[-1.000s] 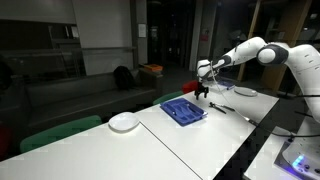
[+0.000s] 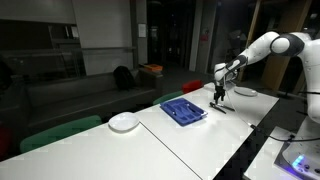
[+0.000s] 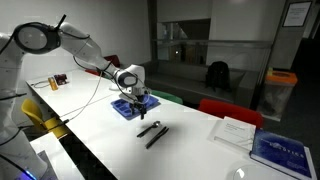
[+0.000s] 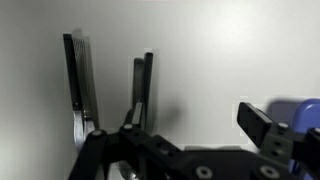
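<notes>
Above the white table, my gripper hangs open with nothing between its fingers. Below it in the wrist view lie slim dark-handled utensils: a pair with dark handles (image 4: 148, 80) close together near the left finger, and another utensil (image 4: 70, 75) with a dark handle and silver end further left. In exterior view 2 the utensils (image 3: 157, 138) rest on the bare table in front of the gripper (image 3: 139, 97). A blue tray (image 2: 183, 110) stands beside them, and its edge (image 4: 307, 115) enters the wrist view at right. Its contents are too small to tell.
One white plate (image 2: 124, 122) sits left of the tray, and another (image 2: 244, 91) lies at the table's far right. Books (image 3: 281, 152) lie near the table's edge in exterior view 2. Much of the table between is clear.
In exterior view 1 my gripper has moved rightward, away from the tray's far side and over toward the utensils, and sits somewhat lower. The tray and utensils look unmoved.
</notes>
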